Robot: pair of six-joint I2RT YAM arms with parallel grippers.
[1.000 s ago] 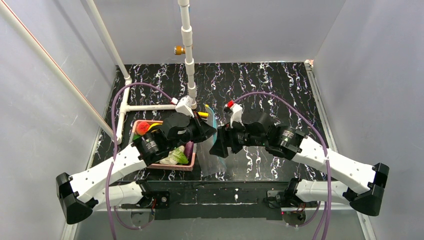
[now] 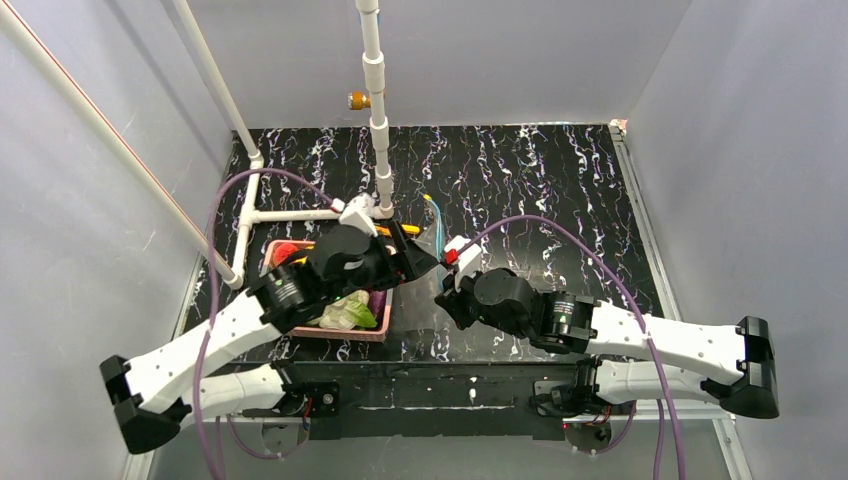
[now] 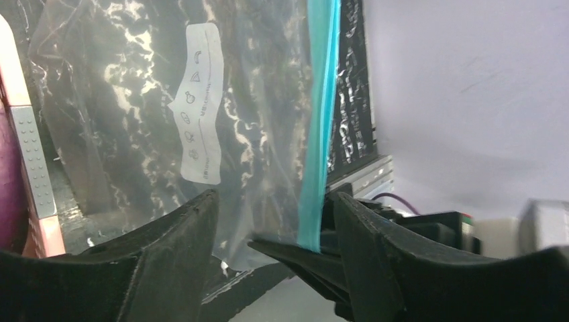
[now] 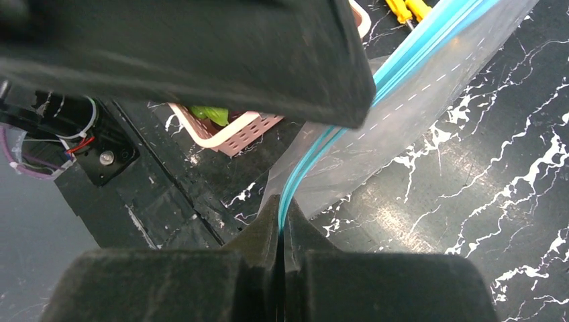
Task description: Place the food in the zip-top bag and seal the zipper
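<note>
The clear zip top bag (image 3: 134, 121) with a white label and cyan zipper (image 4: 389, 80) hangs between the grippers, beside a pink basket (image 2: 338, 336) of food, including leafy greens (image 2: 360, 312). My right gripper is shut on the zipper strip at its lower end. My left gripper stands part open over the bag near the zipper; it looms across the upper right wrist view, and whether it touches the bag is unclear.
Yellow-handled tools (image 4: 402, 10) lie behind the bag. White pipes (image 2: 380, 140) rise at the back and left. The marble counter is clear to the right and back.
My right gripper has turned and now holds the zipper strip lower down. My left gripper has opened and shifted slightly; the bag's top now shows more upright beside it.
</note>
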